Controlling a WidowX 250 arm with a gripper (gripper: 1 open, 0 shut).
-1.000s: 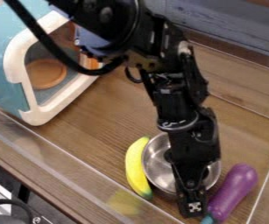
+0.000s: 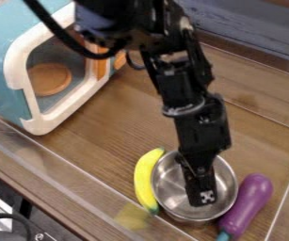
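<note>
My black arm reaches down from the top to a metal bowl (image 2: 172,196), where the gripper (image 2: 204,194) hangs over or inside the bowl. The gripper looks shut, with nothing visible between its fingers. A yellow banana (image 2: 146,179) lies just left of the bowl, and a purple eggplant (image 2: 245,206) lies just to its right.
A teal toy microwave (image 2: 8,42) with an open front and an orange disc (image 2: 49,77) inside stands at the upper left. The wooden table (image 2: 115,122) is clear between it and the bowl. A raised back edge runs along the upper right.
The gripper has risen from low at the bowl's front rim and drawn back toward the bowl's middle. The banana, bowl and eggplant look almost unmoved.
</note>
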